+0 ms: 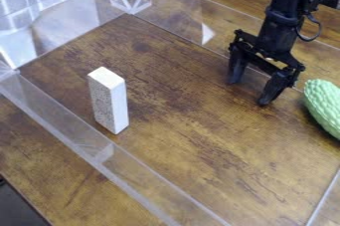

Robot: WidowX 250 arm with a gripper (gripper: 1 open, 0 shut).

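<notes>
My black gripper is low at the right of the table, its two fingers spread apart and reaching down near the wooden surface; whether anything small sits between them is hard to see. A white upright block with a speckled side stands at the left of the table. A pale green ridged object, like a vegetable, lies at the right edge, just beside the gripper and partly out of frame.
Clear plastic strips edge the wooden table on several sides. A white cloth or curtain is at the back left. The middle and front of the table are clear.
</notes>
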